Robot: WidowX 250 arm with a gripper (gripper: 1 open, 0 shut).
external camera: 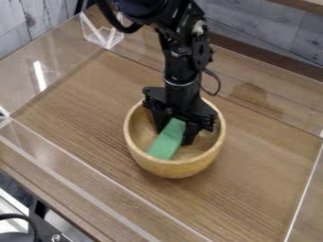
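Note:
A round cream-yellow bowl (175,166) sits in the middle of the wooden table. Inside it lies a green object (165,142), its upper part covered by my black gripper (179,126), which reaches down into the bowl from the top of the view. The gripper appears shut on the green object, though its fingertips are hard to make out.
Bare wooden table (70,113) surrounds the bowl on the left and right. A dark cable or part (19,222) is at the lower left edge, and a pale wall shows at the upper left.

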